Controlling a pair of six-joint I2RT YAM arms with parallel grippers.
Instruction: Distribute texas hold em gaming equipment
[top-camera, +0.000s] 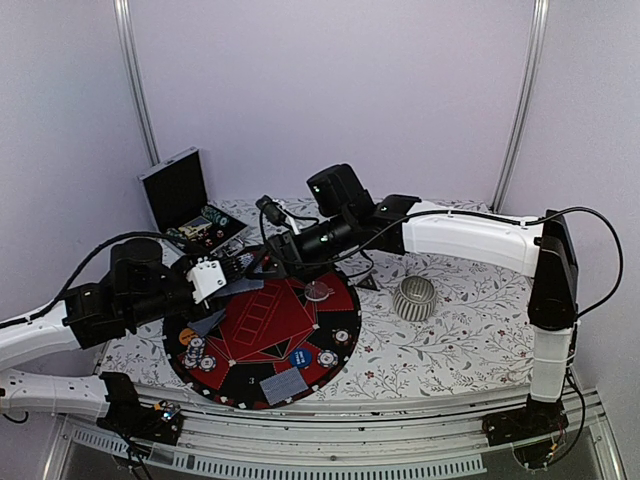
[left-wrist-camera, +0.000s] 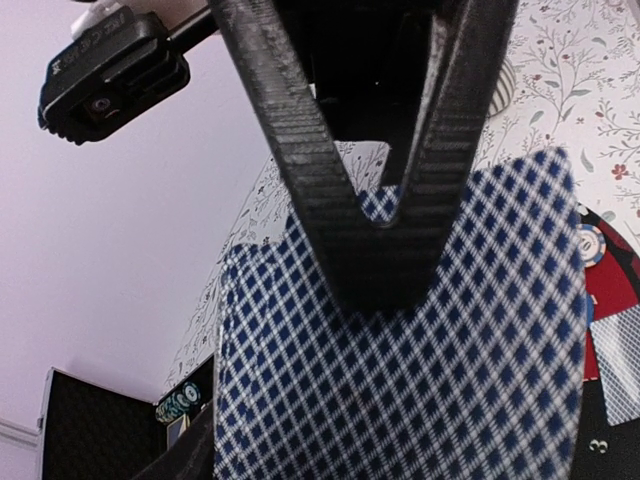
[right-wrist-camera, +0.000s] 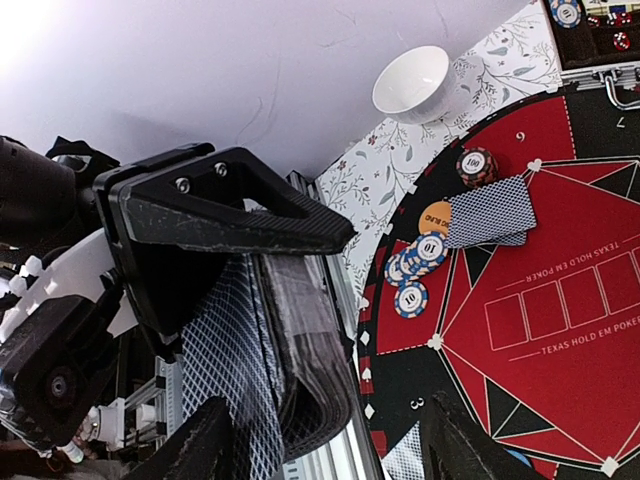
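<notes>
A deck of blue-and-white checked cards (left-wrist-camera: 480, 370) fills the middle of the left wrist view. My left gripper (top-camera: 240, 266) is shut on it; in the right wrist view one of its black fingers (right-wrist-camera: 250, 232) lies along the deck's edge. Close beside it is my right gripper, its fingers well apart. One right finger overlaps the deck's checked face; the other stands clear of it. Whether that finger touches the deck, I cannot tell. Below, the round red and black poker mat (top-camera: 290, 325) carries card pairs (right-wrist-camera: 490, 212), chips (right-wrist-camera: 430, 248) and an orange blind button (right-wrist-camera: 435, 217).
An open black case (top-camera: 178, 190) with chips stands at the back left. A ribbed metal cup (top-camera: 414, 298) is right of the mat, and a white bowl (right-wrist-camera: 413, 85) shows in the right wrist view. Both arms meet closely over the mat; the cloth (top-camera: 460, 340) at right is mostly free.
</notes>
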